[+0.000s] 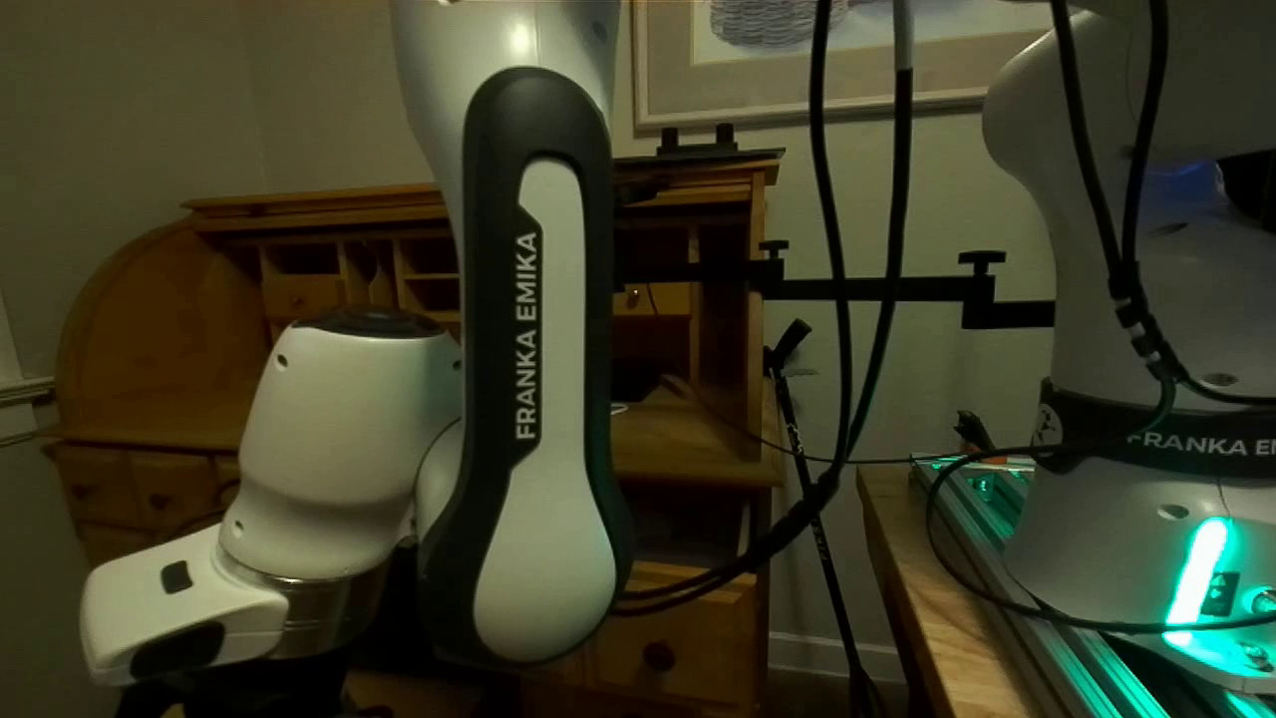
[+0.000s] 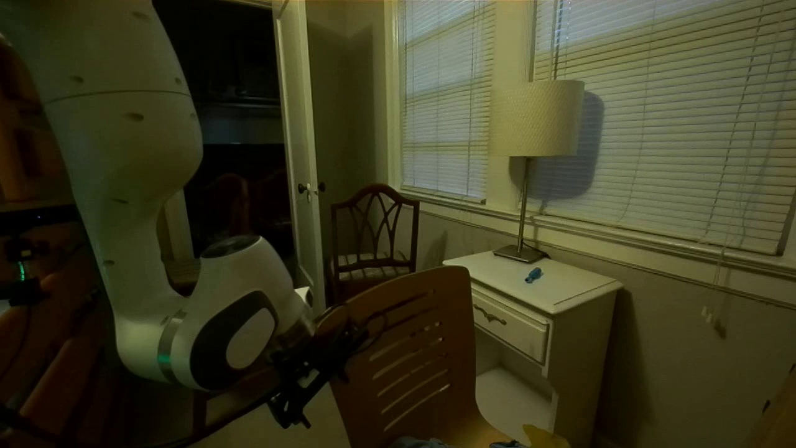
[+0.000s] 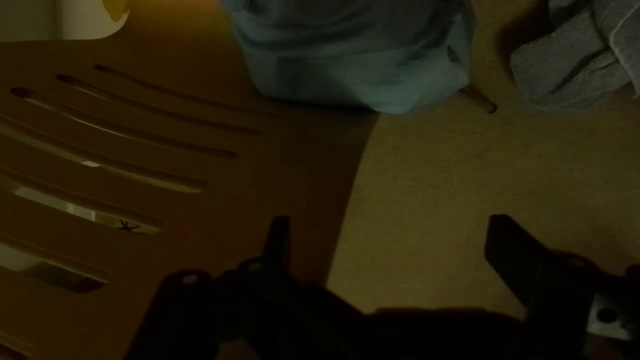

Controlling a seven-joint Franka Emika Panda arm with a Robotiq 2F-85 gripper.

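Observation:
In the wrist view my gripper is open, its two dark fingers wide apart with nothing between them. The wooden chair fills the left of that view beneath the left finger, with tan floor below the right one. A blue-grey cloth lies on the chair at the top of the wrist view. Farther right, a grey cloth is on the floor. In exterior view 2 the gripper hangs dark and small close to the chair's slatted back; whether they touch I cannot tell.
A white side table bears a lamp and a small blue object. A dark chair stands behind. The roll-top desk is behind the arm, and black cables hang beside it. Bare floor shows right of the chair.

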